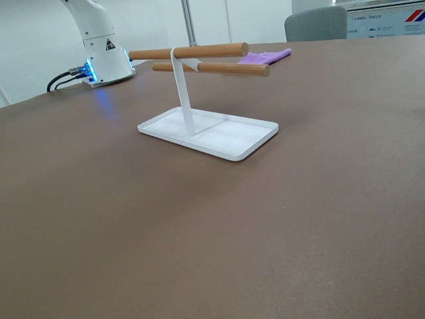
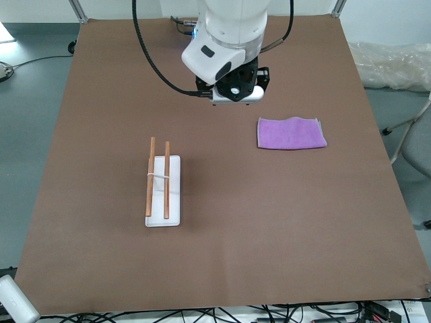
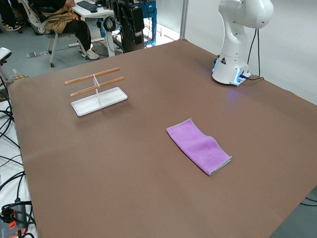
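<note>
My gripper hangs at the top centre of the left view, beneath the white wrist housing, above the back of the brown table; its fingers are hidden there. A white stand with two wooden bars on a tray is left of centre in the left view. A folded purple cloth lies apart from it, to the right and below my gripper in that view.
The brown table is otherwise clear, with much bare room at the front. Cables run along its near edge. A chair stands beyond the table.
</note>
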